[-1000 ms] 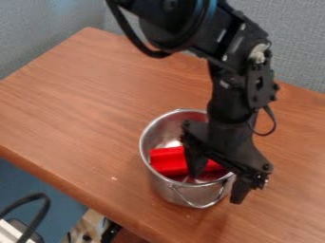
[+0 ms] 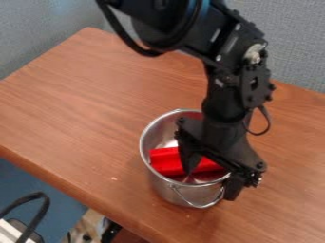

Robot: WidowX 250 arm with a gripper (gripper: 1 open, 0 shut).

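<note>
A metal pot (image 2: 165, 190) with a thin wire handle stands on the wooden table near its front edge. Inside it lies a red object (image 2: 170, 162), partly covered by my black gripper (image 2: 211, 176), which reaches down over the pot's right side with its fingers open. The lower fingers overlap the red object in this view; whether they touch it I cannot tell.
The wooden table (image 2: 76, 104) is clear to the left, back and right. Its front-left edge drops to a blue surface (image 2: 32, 185), with cables and small items at the lower left. A grey partition (image 2: 292, 47) stands behind.
My arm and gripper have shifted slightly to the left and up over the pot. The pot and red object look essentially the same.
</note>
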